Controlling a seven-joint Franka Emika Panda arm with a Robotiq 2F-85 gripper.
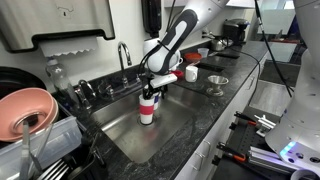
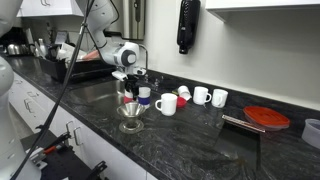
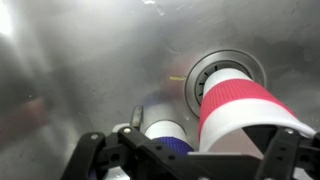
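A white cup with a red band is in the sink; in the wrist view this red-banded cup appears over the drain, its rim close to the camera. Beside it is a white cup with a blue band, largely hidden by the gripper. My gripper is open above the cups, at the lower edge of the wrist view. Whether its fingers touch either rim cannot be told. The white arm reaches down over the sink from the right.
A tall faucet stands behind the sink. Crockery fills a rack at the left. On the counter are a metal bowl, a white mug and a red plate. Bare counter lies at the right.
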